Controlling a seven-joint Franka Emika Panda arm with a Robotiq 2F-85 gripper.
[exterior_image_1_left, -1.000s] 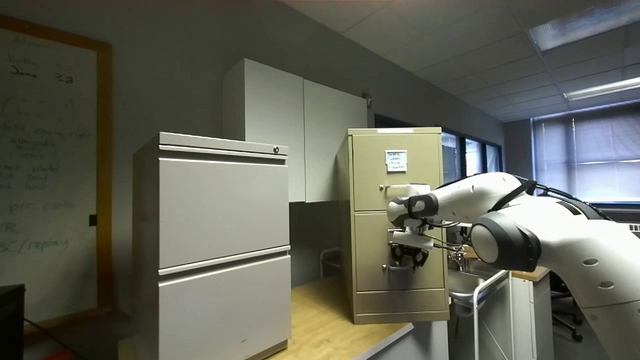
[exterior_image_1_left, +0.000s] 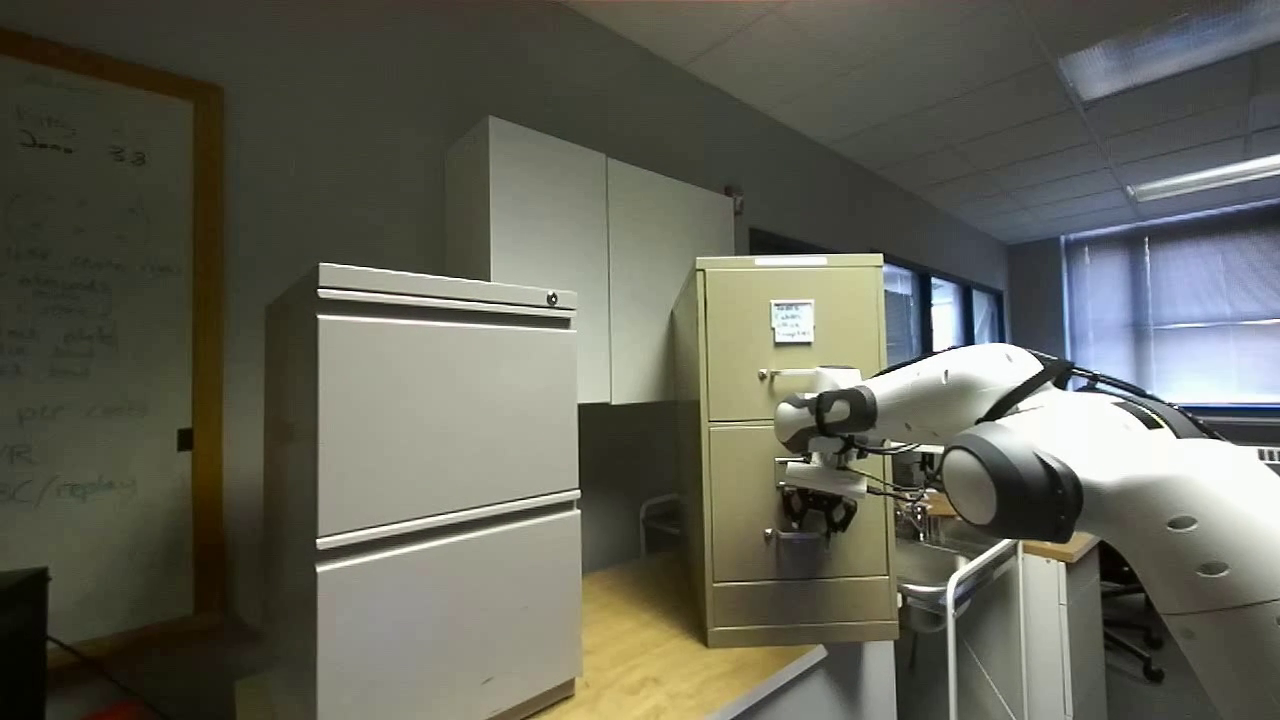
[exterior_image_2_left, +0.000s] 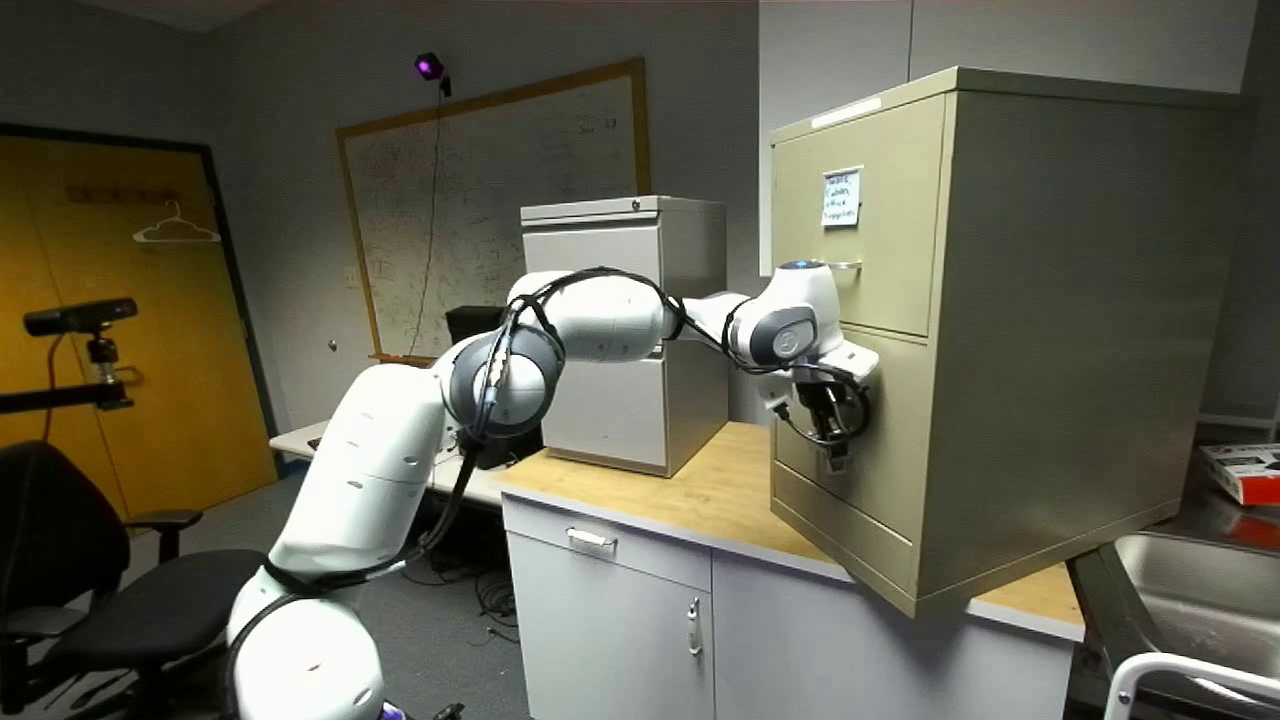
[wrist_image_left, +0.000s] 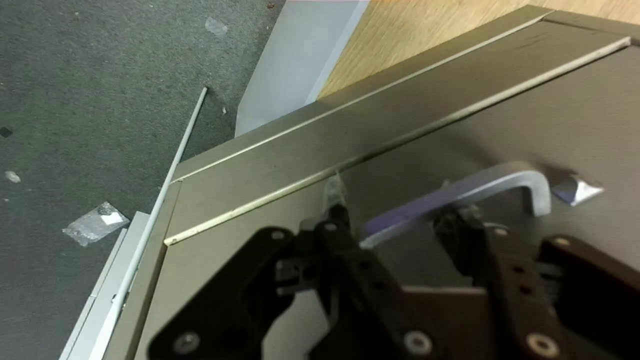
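A tan filing cabinet (exterior_image_1_left: 797, 600) with two drawers stands on the wooden counter. My gripper (exterior_image_1_left: 818, 523) is at its lower drawer, below the middle of the front. In the wrist view the lower drawer's silver handle (wrist_image_left: 480, 187) runs between the fingers. My gripper is shut on the handle's left part, one finger beside that end and the other across the bar. The handle's left end is hidden behind a finger. In exterior view 2 the gripper (exterior_image_2_left: 836, 446) points down close to the drawer front. Both drawers look closed.
A grey filing cabinet (exterior_image_1_left: 449, 420) stands on the counter (exterior_image_1_left: 642, 630) to the left in exterior view 1. A sink (exterior_image_2_left: 1200, 588) and a white rail (exterior_image_2_left: 1200, 662) lie at the right in exterior view 2. Open floor shows before the counter.
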